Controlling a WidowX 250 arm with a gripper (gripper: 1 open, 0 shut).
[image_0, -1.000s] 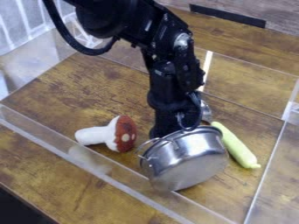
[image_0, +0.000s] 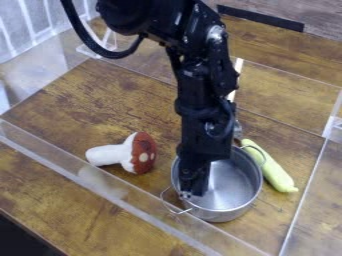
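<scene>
My gripper (image_0: 195, 184) reaches down from the top of the view into a steel pot (image_0: 234, 195), its fingertips low inside the left part of the pot. It looks shut, though the fingers are dark and hard to make out, and no object shows between them. The pot stands upright at the lower middle right, its opening facing up.
A toy mushroom (image_0: 123, 153) lies left of the pot, a pale green long vegetable (image_0: 274, 170) to its right. Clear plastic walls (image_0: 80, 153) border the wooden table (image_0: 74, 100). Open wood shows at the upper left.
The pot has gone from tipped, with its side toward the camera, to upright. The gripper has come forward and down from behind the pot to inside it.
</scene>
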